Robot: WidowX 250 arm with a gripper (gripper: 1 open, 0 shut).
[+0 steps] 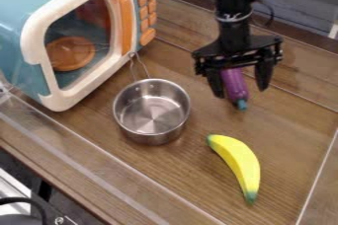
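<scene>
The black robot arm reaches down from the top, its gripper (235, 71) open and hovering over a purple object (236, 92) with a teal end, which lies on the wooden surface roughly between the fingers. A steel pot (150, 115) stands left of it. A yellow banana (239, 162) lies in front, at the lower right.
A toy microwave (40, 17) in light blue and white, with an orange disc inside, fills the upper left. The wooden surface (145, 185) is otherwise clear at the front middle and at the right. A grey wall runs along the back.
</scene>
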